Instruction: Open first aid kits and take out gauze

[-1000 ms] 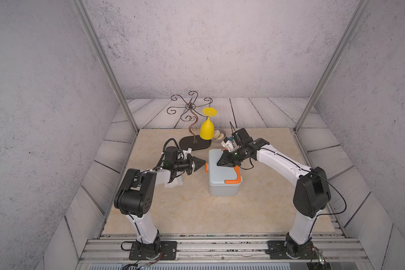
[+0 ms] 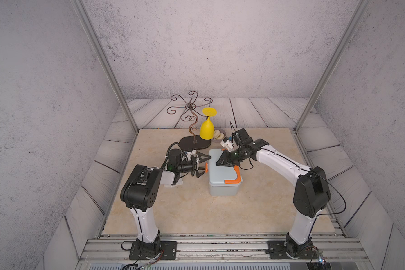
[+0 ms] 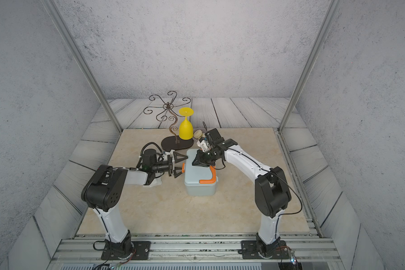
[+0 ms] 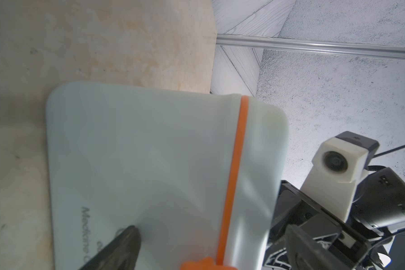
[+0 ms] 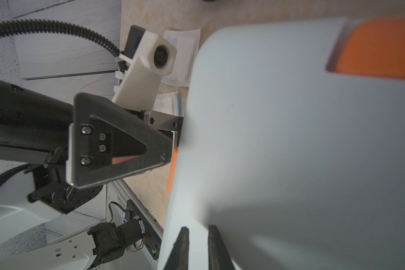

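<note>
The pale first aid kit (image 2: 220,180) stands closed on the table, with an orange handle (image 2: 231,181) on the lid and an orange latch (image 2: 206,167) on its left side. My left gripper (image 2: 203,165) is open at that side, its fingers above and below the latch, nothing visibly held. My right gripper (image 2: 221,163) rests over the lid; in the right wrist view its blurred fingertips are close together at the lid, with a small gap. White packets (image 5: 180,58), possibly gauze, lie left of the kit, partly hidden by the left arm.
Behind the kit stand a metal scroll stand (image 2: 194,143) with a yellow upturned glass (image 2: 207,130) and a bowl with pale items (image 2: 218,134). The table front (image 2: 256,213) and right side are largely clear.
My left gripper has opened and moved right to the kit's latch side. The right gripper has shifted very slightly; the kit has not visibly moved.
</note>
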